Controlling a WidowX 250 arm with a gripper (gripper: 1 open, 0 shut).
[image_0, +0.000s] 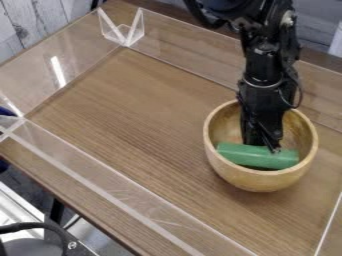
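Observation:
A tan bowl sits on the wooden table at the right, with a green cylinder lying inside along its near part. My black gripper reaches down from the top into the bowl, just above and behind the green cylinder. Its fingertips are dark and partly hidden by the bowl and cylinder, and no object shows clearly between them.
The wooden table is clear to the left, bordered by a transparent panel near its left edge. A clear plastic piece stands at the back left. A black cable or mount lies at the bottom-left corner.

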